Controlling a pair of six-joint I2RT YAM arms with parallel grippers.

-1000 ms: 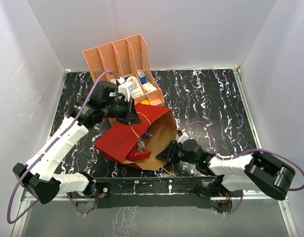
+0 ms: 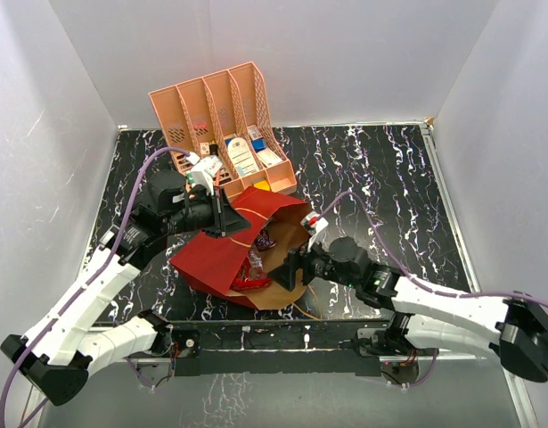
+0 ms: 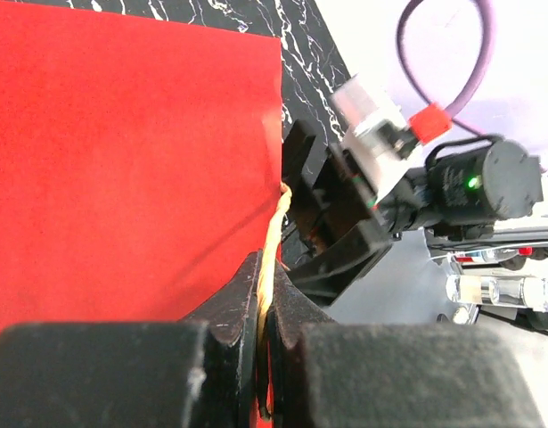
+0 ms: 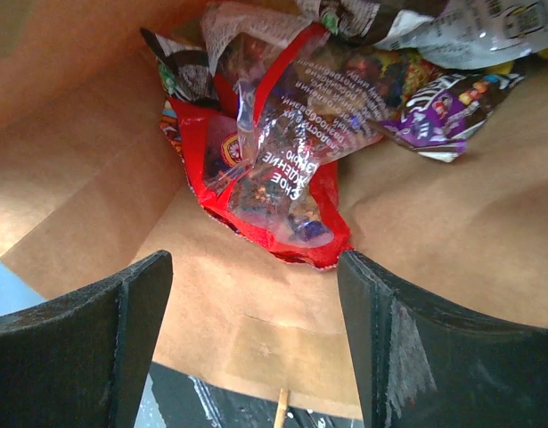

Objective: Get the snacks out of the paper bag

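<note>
The red paper bag (image 2: 216,259) lies on its side, its brown inside (image 2: 287,241) facing right. My left gripper (image 2: 224,230), above its upper side, is shut on the twisted cord handle (image 3: 272,236), which runs between its fingers. At the bag's mouth is my right gripper (image 2: 282,275), open with nothing between its fingertips. Inside, beyond those fingers (image 4: 135,303), lies a clear-and-red snack packet (image 4: 291,169). A small purple packet (image 4: 447,116) rests beside it, with a silvery packet (image 4: 483,31) above, cut off by the frame edge.
An orange compartment rack (image 2: 247,183) holding small boxes stands behind the bag, close to its upper edge. The dark marbled table (image 2: 380,196) is clear on the right. The bag's other cord handle (image 2: 305,310) hangs at the lower front.
The right gripper has moved slightly left at the bag's mouth. My left gripper has shifted left and a little up.
</note>
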